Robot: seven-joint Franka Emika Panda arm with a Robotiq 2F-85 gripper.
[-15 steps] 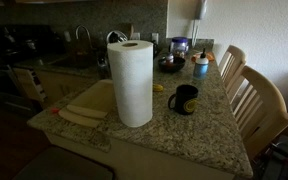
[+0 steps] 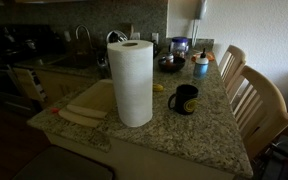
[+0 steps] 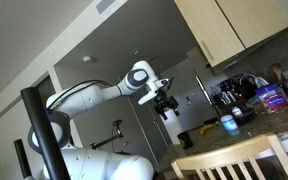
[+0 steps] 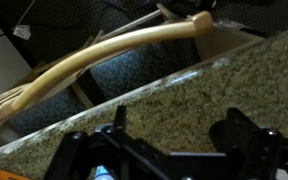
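My gripper (image 3: pixel 168 103) hangs at the end of the white arm in exterior view 2, above and away from the counter items. In the wrist view the gripper shows two dark fingers standing apart, with counter surface visible between them and no object held. A tall white paper towel roll (image 2: pixel 132 85) stands upright on the granite counter (image 2: pixel 164 150). To its right is a black mug (image 2: pixel 185 99) with a yellowish mark. A blue-and-white bottle (image 2: pixel 201 66) stands farther back.
Wooden chairs (image 2: pixel 259 110) line the counter's right side; one chair back (image 4: pixel 104 50) crosses the wrist view. A dark bowl (image 2: pixel 170 63) and purple-lidded jar (image 2: pixel 180 46) stand at the back. A cutting board (image 2: pixel 92 103) lies left of the roll.
A dark part of the arm now shows farther into the right edge of exterior view 1. The roll, mug and other counter items have stayed in place.
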